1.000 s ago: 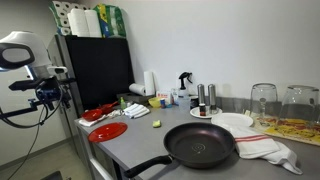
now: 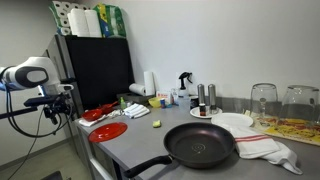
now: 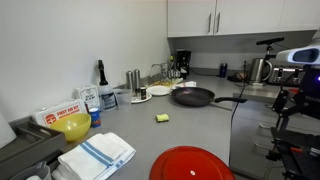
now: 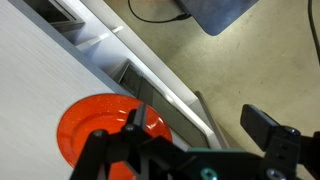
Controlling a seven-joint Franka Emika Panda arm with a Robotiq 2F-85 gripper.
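My gripper is open in the wrist view, its two fingers wide apart with nothing between them. In exterior view 1 the gripper (image 2: 57,113) hangs at the far left, off the counter's end and clear of everything on it. A round red plate (image 4: 98,112) lies near the counter edge, partly behind one finger in the wrist view. Exterior view 2 shows the red plate (image 3: 192,165) at the near edge, empty. On the counter rests a black frying pan (image 2: 198,143), also empty. A small yellow-green sponge (image 2: 156,124) sits between plate and pan.
A folded white towel (image 2: 268,149) lies against the pan, with a white plate (image 2: 233,119) behind. Upturned glass jars (image 2: 264,99) stand at the right. Exterior view 2 has a yellow bowl (image 3: 72,125) and a striped cloth (image 3: 96,157). The counter around the sponge is clear.
My arm and gripper have moved down and slightly right in exterior view 1. The things on the counter have stayed where they were.
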